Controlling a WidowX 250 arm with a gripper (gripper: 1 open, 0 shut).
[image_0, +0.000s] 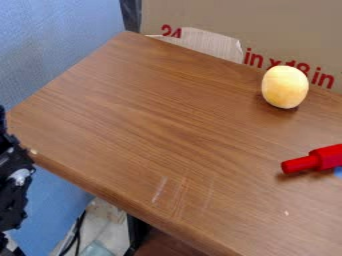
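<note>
On the wooden table a pale yellow, egg-shaped object sits at the back right. A red cylindrical object with a narrower tip pointing left lies at the right edge of the view, with a bit of blue beside it, partly out of frame. A black robot part with some silver shows at the far left edge, beside the table's left edge; whether it is my gripper, and how its fingers stand, cannot be made out.
A cardboard box with red lettering stands behind the table. A blue padded surface lies to the left, with cables below. The middle and left of the tabletop are clear.
</note>
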